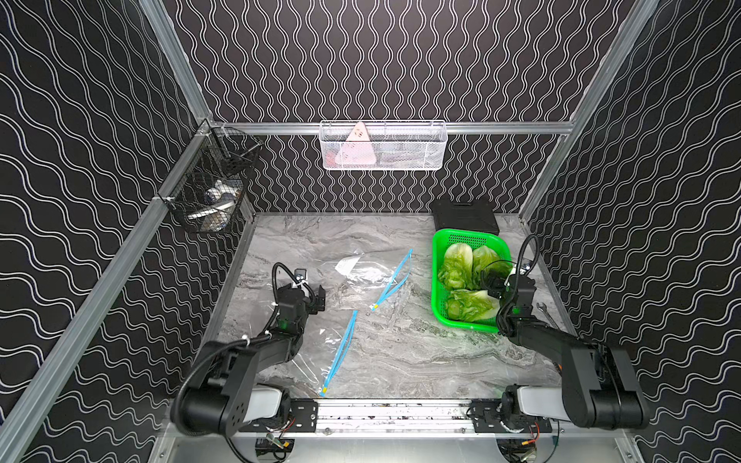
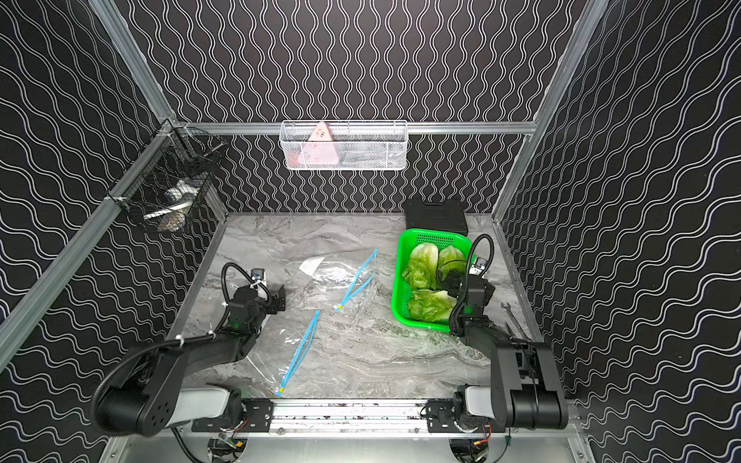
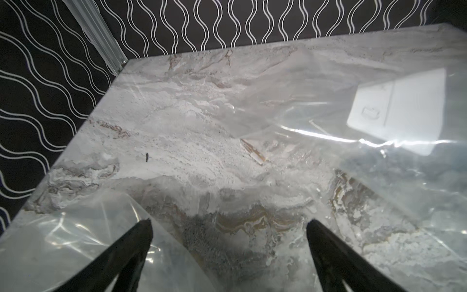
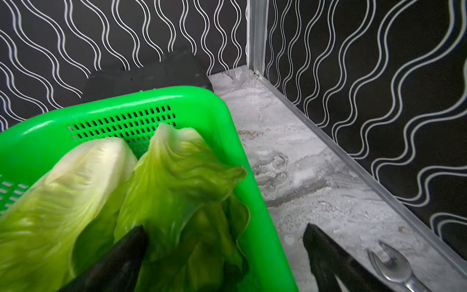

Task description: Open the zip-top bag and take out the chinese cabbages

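Two clear bags with blue zip tops lie flat on the table, one [image 1: 362,270] toward the middle, the other [image 1: 324,355] nearer the front. Chinese cabbages [image 1: 455,262] lie in a green basket [image 1: 436,301] on the right, outside the bags. My left gripper is open above the table among the bags, with nothing between its fingers. My right gripper is open at the basket's right part, one finger over the cabbage leaves, the other over bare table beside the rim, holding nothing.
A black case [image 1: 463,212] stands behind the basket. A wrench [image 4: 399,270] lies by the right wall. A white wire basket [image 1: 382,154] and a black one [image 1: 200,200] hang on the walls. The front middle of the table is fairly clear.
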